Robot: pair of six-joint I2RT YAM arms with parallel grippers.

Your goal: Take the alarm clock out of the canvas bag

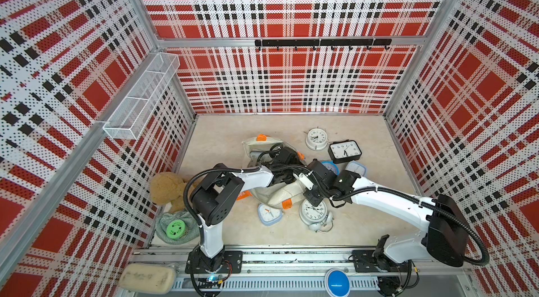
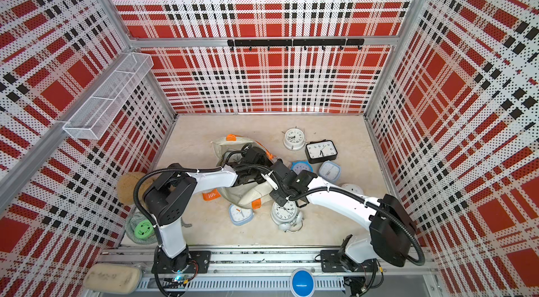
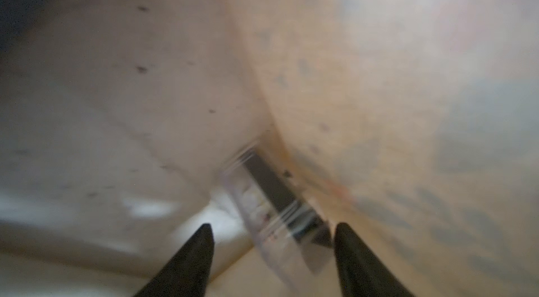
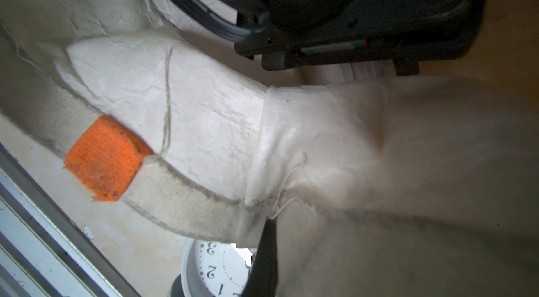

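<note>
The canvas bag [image 1: 261, 195] lies open mid-table, with orange tabs on its rim. My left gripper is down inside it, its fingers [image 3: 188, 260] apart. Past and partly between the fingertips, the left wrist view shows a blurred clear-and-silver object [image 3: 275, 201] with a dark strip, lying in a fold of the bag; it may be the alarm clock, but I cannot tell. Both top views have this spot hidden behind the left arm. At the bag's near right edge, my right gripper is shut on the cloth rim; one finger is hidden by the fabric.
A white twin-bell clock [image 1: 312, 212] stands just below the right gripper, and a small blue-edged clock [image 1: 269, 213] lies in front of the bag. A round white clock [image 1: 317, 138] and a black clock [image 1: 344, 151] are behind right. A teddy bear [image 1: 166, 187] sits left.
</note>
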